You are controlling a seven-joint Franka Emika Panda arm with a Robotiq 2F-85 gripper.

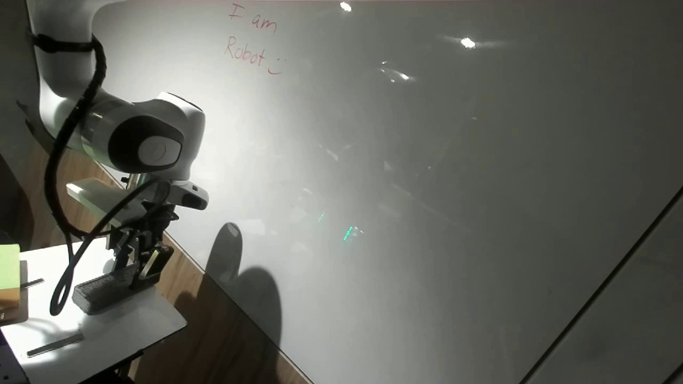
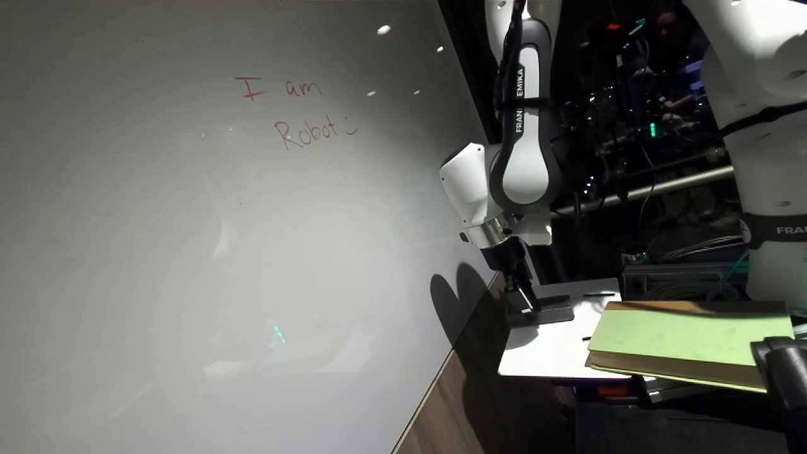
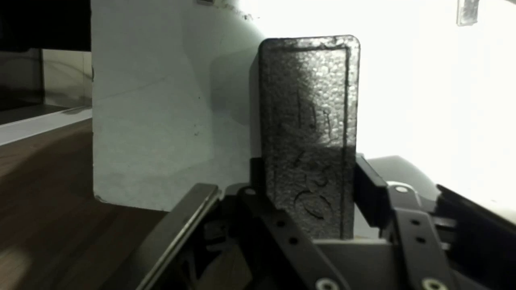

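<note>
A dark grey rectangular block, which looks like a whiteboard eraser, lies on a small white table. Its textured top faces the wrist camera. My gripper is shut on it across its narrow width, one finger pad against each long side. Seen from the second exterior view, the gripper comes down on the eraser's end nearest the whiteboard. The eraser still appears to rest on the tabletop. On the large whiteboard, red handwriting reads "I am Robot" with a smiley.
A green-topped box stands at the table's other side. A thin metal strip lies on the tabletop near the eraser. Wooden wall panelling runs below the whiteboard. The robot arm's base and shoulder stand at the far right.
</note>
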